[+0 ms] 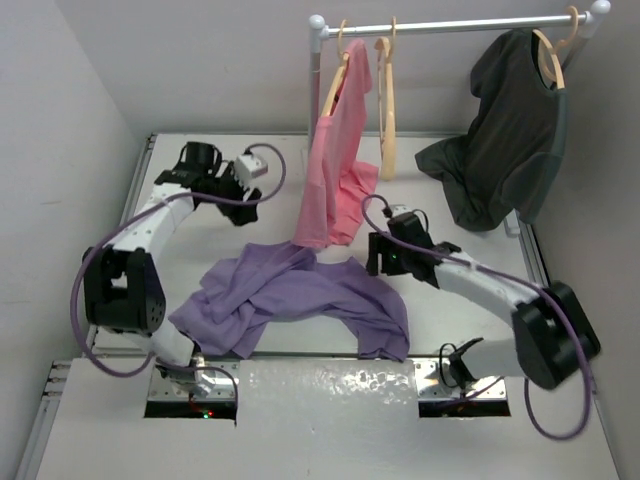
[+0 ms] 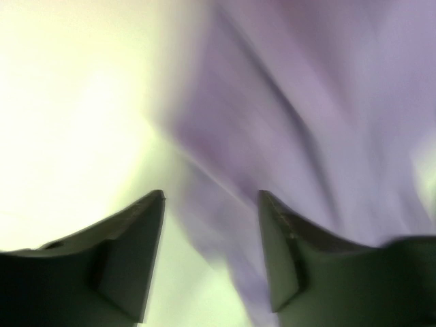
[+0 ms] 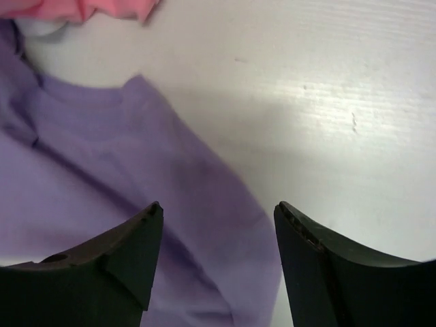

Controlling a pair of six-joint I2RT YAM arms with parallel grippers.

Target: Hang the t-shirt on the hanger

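Observation:
A purple t-shirt (image 1: 290,295) lies crumpled across the front of the table, wider than it is deep. My left gripper (image 1: 245,212) is above the bare table behind the shirt's left part; in the blurred left wrist view its fingers stand open, with purple cloth (image 2: 266,129) beyond them. Over the shirt's right end hangs my right gripper (image 1: 380,268), its fingers (image 3: 136,255) apart and no cloth pinched between them; the shirt (image 3: 177,163) lies below. An empty wooden hanger (image 1: 388,110) hangs from the rail (image 1: 460,25).
Left of the empty hanger, a pink shirt (image 1: 335,160) hangs low, its hem near the purple shirt. A dark shirt (image 1: 515,120) hangs at the right end of the rail. Bare table (image 1: 450,290) shows at the right and back left.

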